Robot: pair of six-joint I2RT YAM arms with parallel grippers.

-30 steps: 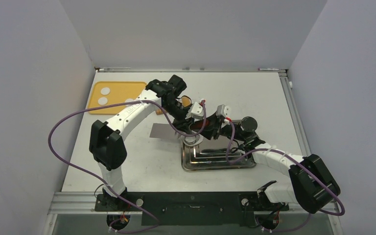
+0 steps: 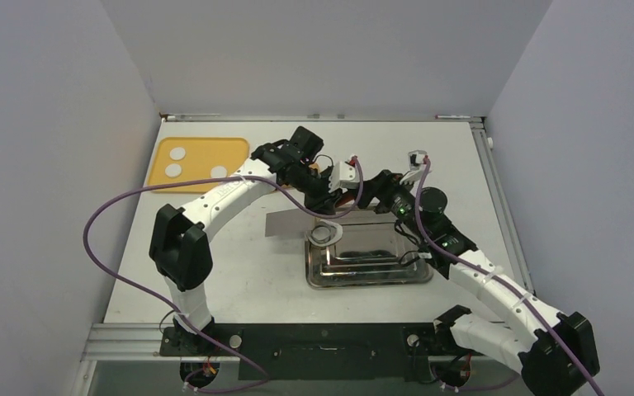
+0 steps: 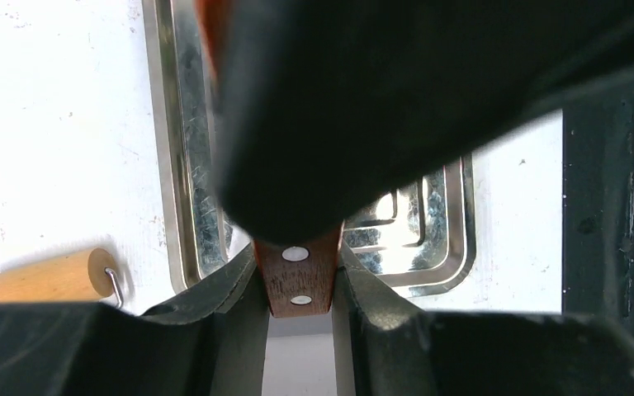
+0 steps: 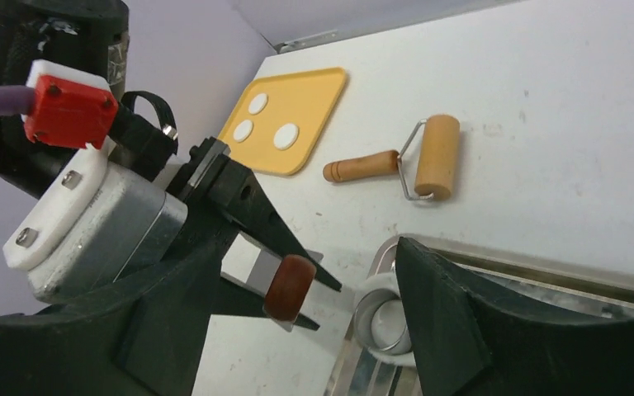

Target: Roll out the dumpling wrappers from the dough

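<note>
Held in my left gripper is a flat-bladed tool by its brown riveted handle (image 3: 297, 290). Its grey blade (image 2: 285, 223) juts out to the left in the top view. In the right wrist view the handle's end (image 4: 290, 287) pokes out of the left fingers. My right gripper stands open facing that end, nothing clamped in it. A blurred dark part of the right gripper covers much of the left wrist view. A wooden roller (image 4: 437, 157) lies on the table. Several white discs (image 4: 286, 136) rest on the yellow board (image 4: 322, 87).
Below both grippers lies a metal tray (image 2: 318, 276). At its left end sits a white cup-like piece with a metal ring (image 4: 380, 322). White table (image 2: 429, 140) is bare at the back right.
My right gripper has drawn away from the left one, rightward and toward the back, leaving the tool with the left. The left gripper and blade have shifted slightly right.
</note>
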